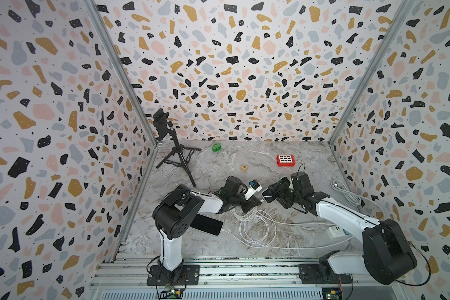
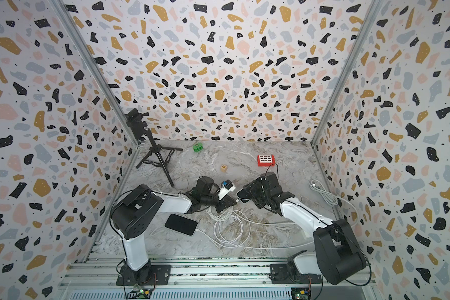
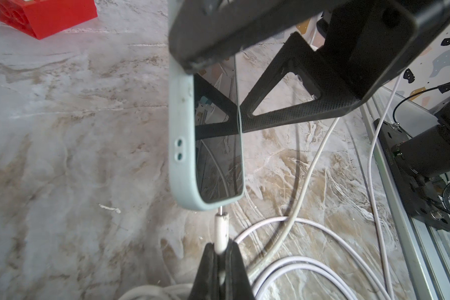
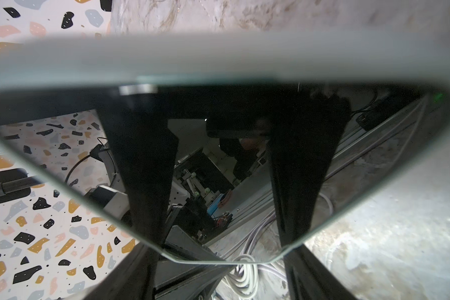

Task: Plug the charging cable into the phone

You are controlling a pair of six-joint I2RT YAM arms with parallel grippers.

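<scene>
In the left wrist view the phone, in a pale mint case, hangs upright above the table, its lower edge facing the plug. My right gripper is shut on it; the screen fills much of the right wrist view. From below, my left gripper is shut on the white charging plug, which points up at that lower edge. A short length of metal tip shows between plug body and phone. Whether the tip's end is inside the port or only against it, I cannot tell.
A second dark phone lies by the left arm, white cable looping to its right. A white power strip lies beneath the right arm. Behind are a red box, a green block, a wooden block and a tripod.
</scene>
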